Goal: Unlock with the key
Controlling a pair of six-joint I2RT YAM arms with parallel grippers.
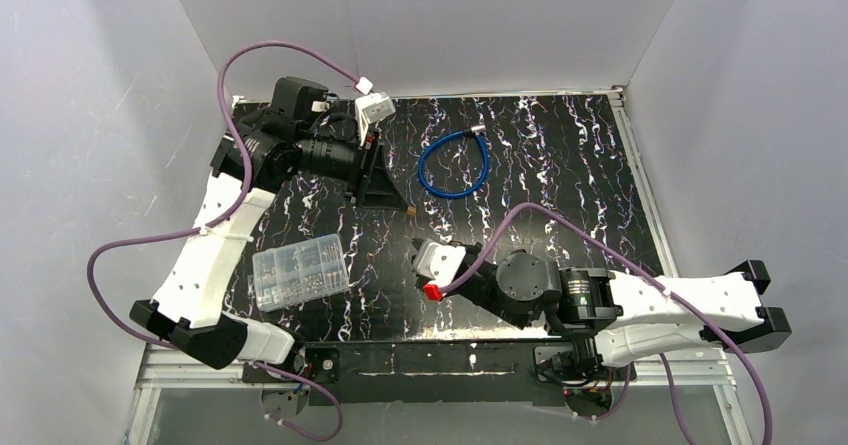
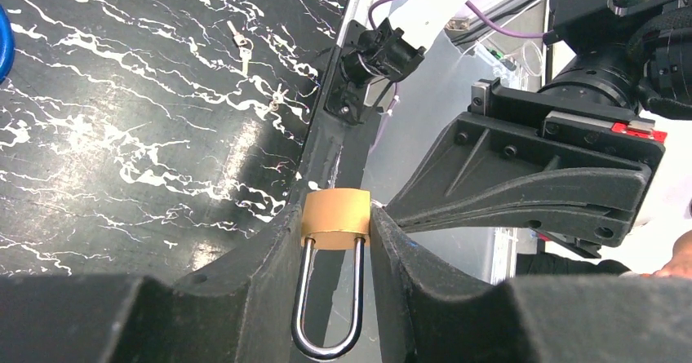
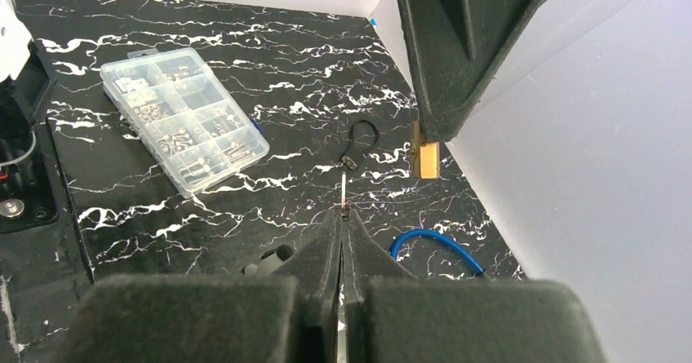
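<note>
A brass padlock (image 2: 336, 212) with a steel shackle (image 2: 326, 350) is held by my left gripper (image 1: 400, 205), whose dark fingers (image 2: 265, 269) stand on either side of it. Both shackle legs meet the body in the left wrist view. My right gripper is shut, with a thin silver key (image 3: 343, 188) sticking out past its fingertips. The padlock (image 3: 429, 161) hangs off to the right of the key in the right wrist view, apart from it. In the left wrist view, the key tip is hidden behind the padlock and left finger.
A clear compartment box (image 1: 300, 271) of small hardware sits at the table's left. Toward the back lies a coiled blue cable (image 1: 453, 197). Small key-like pieces (image 2: 242, 46) rest on the dark marbled table in the left wrist view. The table's right side is bare except for a couple of small key-like pieces.
</note>
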